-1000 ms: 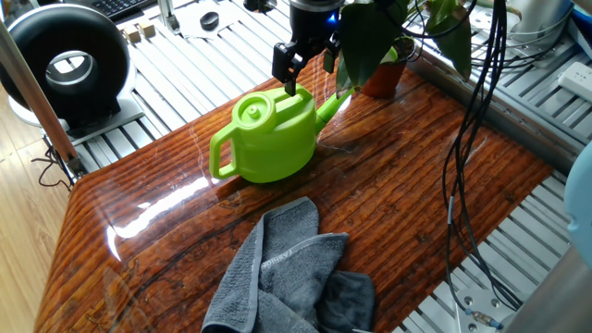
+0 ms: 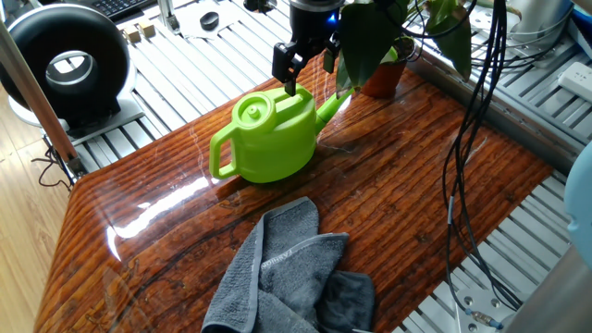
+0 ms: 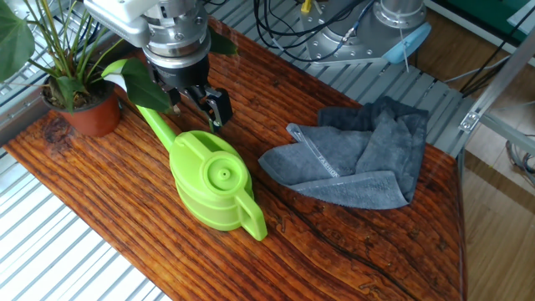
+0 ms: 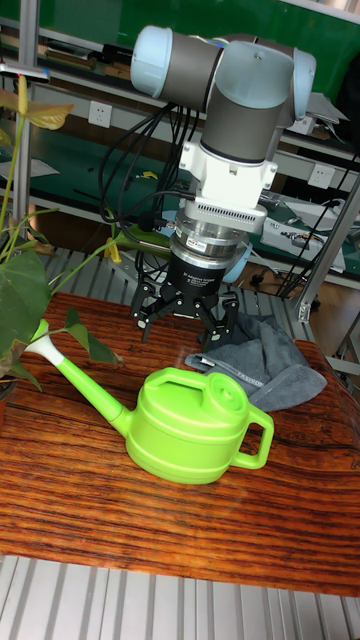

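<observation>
A light green watering can [image 2: 270,139] stands upright on the brown wooden table [image 2: 407,176]. Its spout points toward the potted plant, and its handle [image 3: 252,216] faces the opposite way. Above the table and near the can's spout side hangs my gripper [image 4: 183,322], pointing down. The two black fingers are spread apart, and nothing shows between them. In exterior view 3 they appear above and behind the can, clear of it. A crumpled grey towel [image 3: 347,159] lies on the table beside the can.
A plant in a red-brown pot [image 3: 94,115] stands at the table's corner, its leaves [image 2: 363,46] reaching close to my gripper. Black cables [image 2: 474,139] hang beside the table. Bare wood lies between the towel and the watering can.
</observation>
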